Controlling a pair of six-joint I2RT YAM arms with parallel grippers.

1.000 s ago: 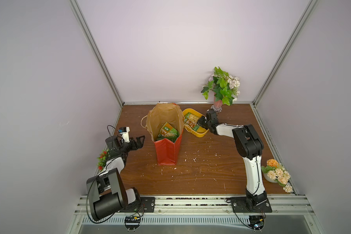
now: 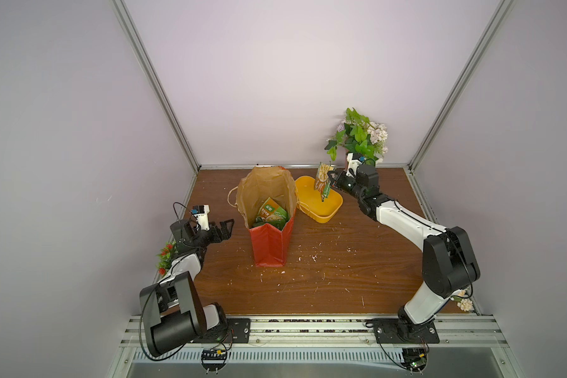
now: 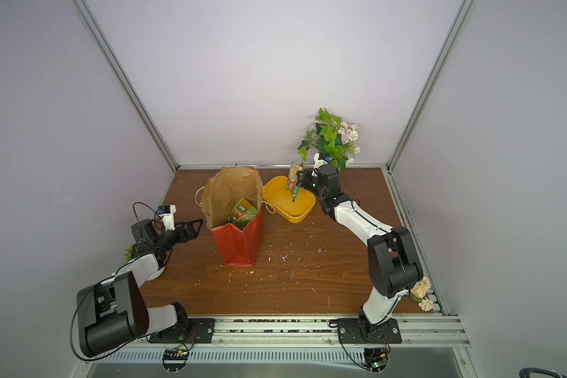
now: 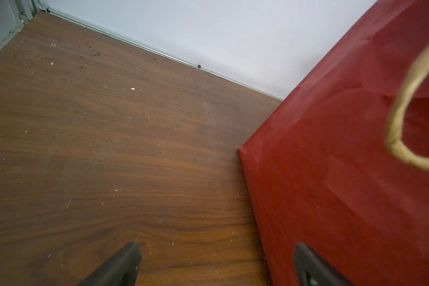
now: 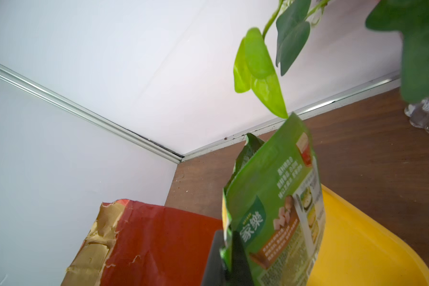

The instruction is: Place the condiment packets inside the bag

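My right gripper (image 2: 335, 178) is shut on a green condiment packet (image 5: 276, 200), holding it upright above the yellow tray (image 2: 318, 208); in the right wrist view the packet hides much of the fingers. The open paper bag (image 2: 269, 245), red outside and brown inside, stands left of the tray with green packets (image 2: 271, 212) inside. My left gripper (image 2: 226, 230) is open and empty, low beside the bag's left side; the left wrist view shows the red bag wall (image 4: 343, 181) and a handle close by.
A leafy plant (image 2: 357, 135) stands behind the tray, its leaves near the held packet. Flowers sit at the table's left and front-right edges. The wooden table (image 2: 327, 271) is clear in front of the tray, apart from small scraps.
My right gripper has risen and moved slightly back, lifting the packet out of the tray where it lay a second ago. The left arm is unchanged.
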